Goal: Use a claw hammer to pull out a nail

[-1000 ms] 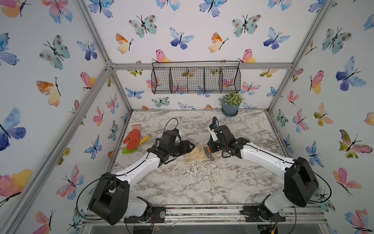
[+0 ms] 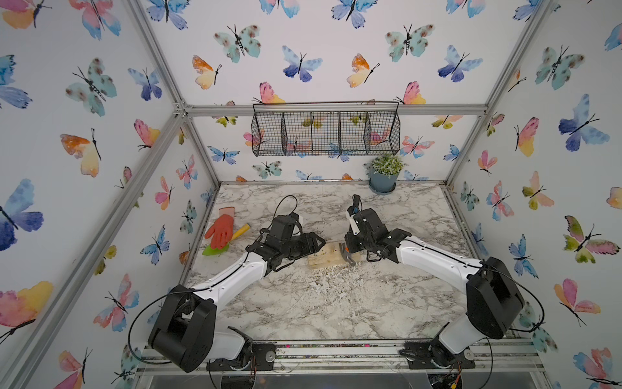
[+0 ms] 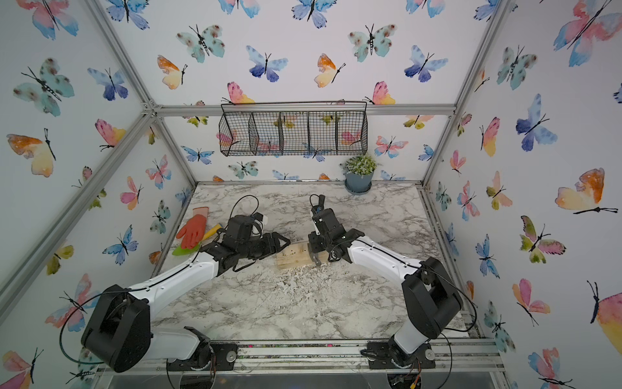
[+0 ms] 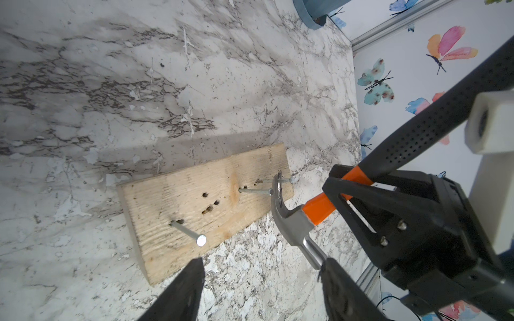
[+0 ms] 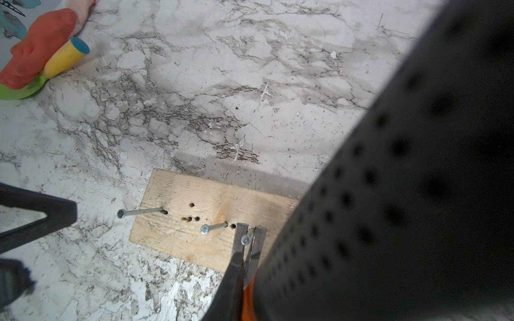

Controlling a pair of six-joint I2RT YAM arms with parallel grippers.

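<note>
The claw hammer [image 4: 428, 117] has a black, perforated handle with an orange collar. My right gripper is shut on it near that collar. Flat on the table lies a wooden block [image 4: 176, 187] with several holes. Three nails stick up from it: one at its left end [image 5: 143, 211], a middle nail [image 5: 214, 228], and a right-hand nail [image 5: 245, 239], whose head shows between the tines of the hammer's claw [image 5: 257, 246]. How deep the shank sits in the slot is hard to tell. My left gripper is open and empty, near the block's left end.
An orange glove [image 2: 220, 230] and a yellow-handled tool [image 2: 239, 230] with a green part lie at the left. At the back right stands a potted plant [image 2: 383, 173]; a wire basket [image 2: 326, 133] hangs on the rear wall. White flakes litter the table before the block.
The right arm has shifted slightly, its elbow a little to the left and up in the top left view. My left gripper has moved barely, slightly rightward. The block looks unmoved.
</note>
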